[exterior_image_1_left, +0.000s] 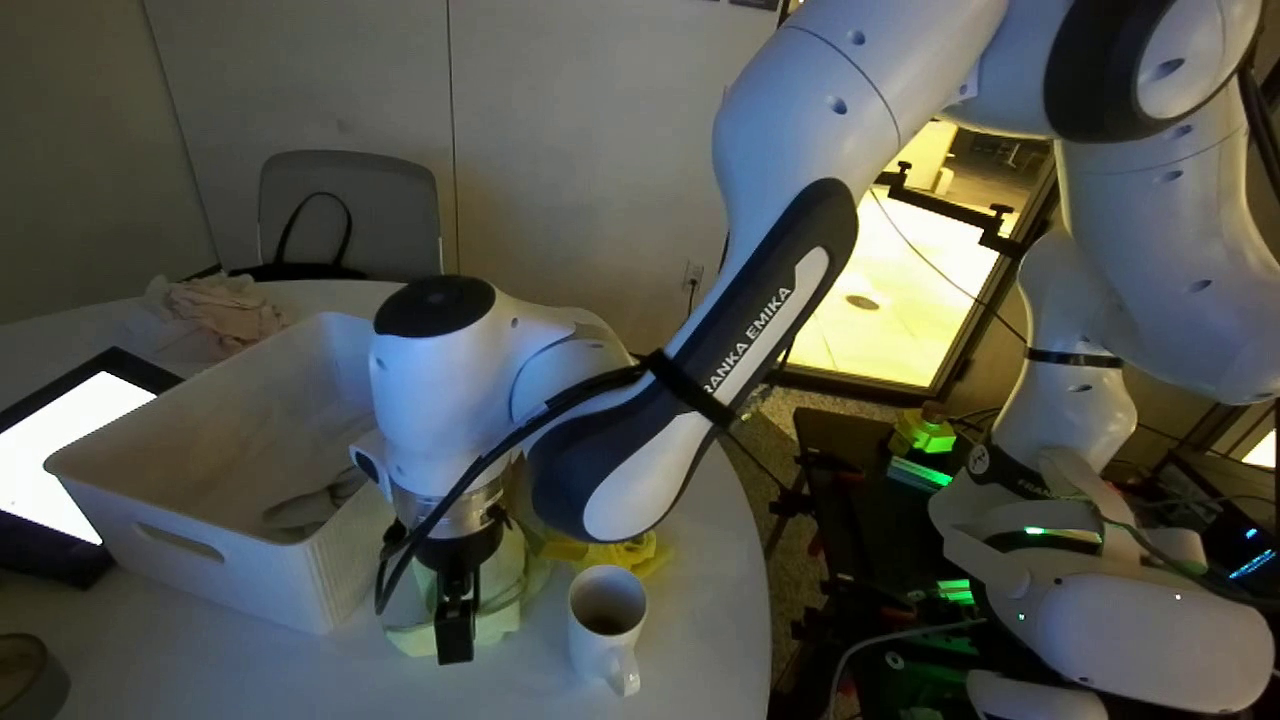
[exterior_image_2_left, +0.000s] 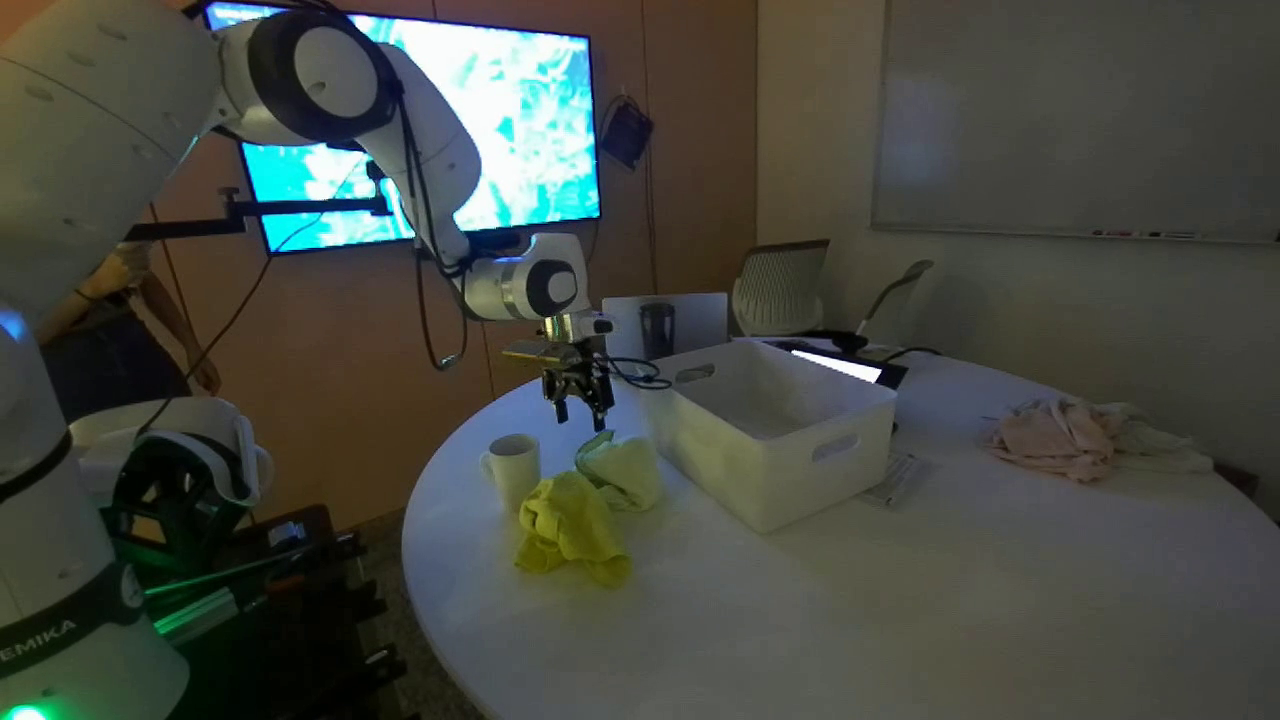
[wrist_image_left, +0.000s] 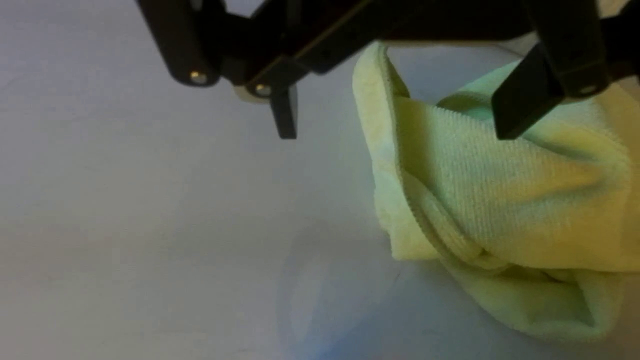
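My gripper is open, fingers pointing down, with nothing held. In the wrist view a pale green cloth (wrist_image_left: 510, 186) lies crumpled on the table to the right; one fingertip hangs over it, the other over bare table. From the second exterior view, the gripper (exterior_image_2_left: 582, 420) appears just above the pale cloth (exterior_image_2_left: 624, 470). A brighter yellow cloth (exterior_image_2_left: 570, 528) lies against it. The white mug (exterior_image_1_left: 606, 624) stands upright beside the cloths. In the first exterior view the arm hides much of both cloths.
A large white bin (exterior_image_2_left: 768, 480) stands close beside the pale cloth, with some grey cloth (exterior_image_1_left: 312, 504) inside. A tablet (exterior_image_1_left: 72, 468) lies beyond the bin. Pinkish cloths (exterior_image_2_left: 1056, 438) rest farther along the table. The table's near part in the second exterior view is clear.
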